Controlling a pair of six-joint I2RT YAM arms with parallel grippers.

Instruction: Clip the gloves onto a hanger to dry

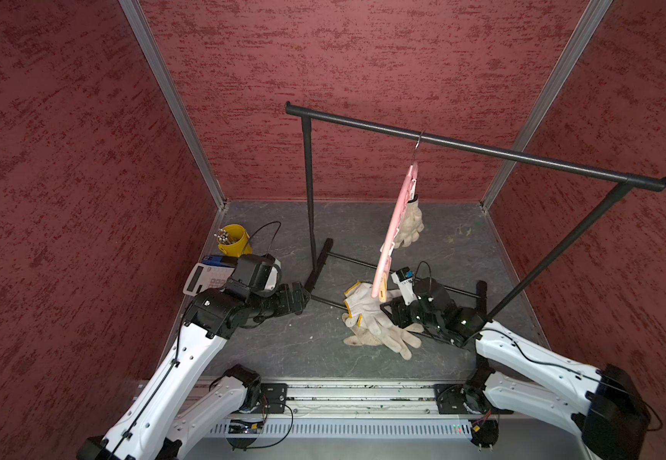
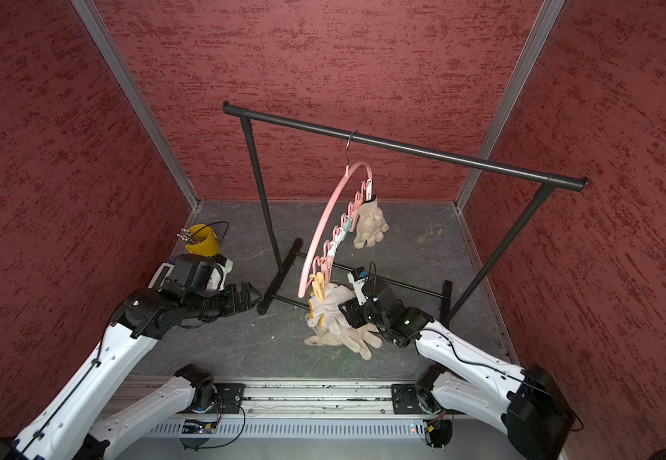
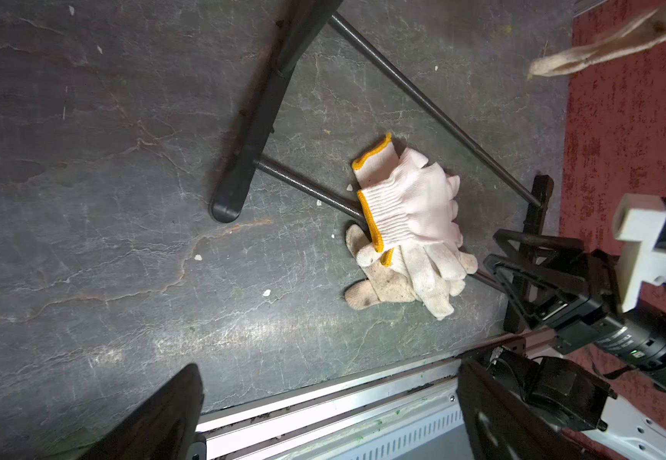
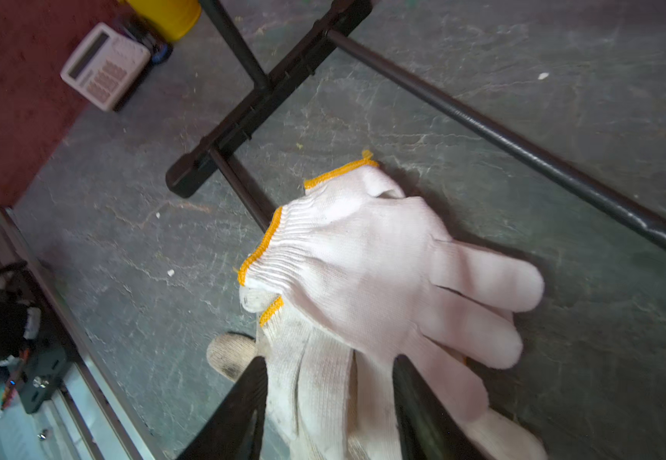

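A loose pile of white gloves (image 4: pixel 363 253) with yellow-trimmed cuffs lies on the floor across the rack's lower bar, over greyer, soiled ones. Above the pile hangs a pink hanger (image 2: pixel 326 218) carrying a row of clips; one beige glove (image 2: pixel 370 224) dangles from its far end. At the near end is a yellow clip (image 2: pixel 319 285). My right gripper is over the pile, its fingers (image 4: pixel 242 406) spread partway with glove fabric visible below the gap; no grip on it shows. Left of the rack, my left gripper (image 1: pixel 302 298) stands open and empty.
The dark rack's top rail (image 1: pixel 471 147) spans above, with feet (image 3: pixel 250 145) and low bars on the floor. A yellow cup (image 1: pixel 234 240) and a calculator (image 4: pixel 106 66) sit at the left wall. Floor between the left foot and front rail is clear.
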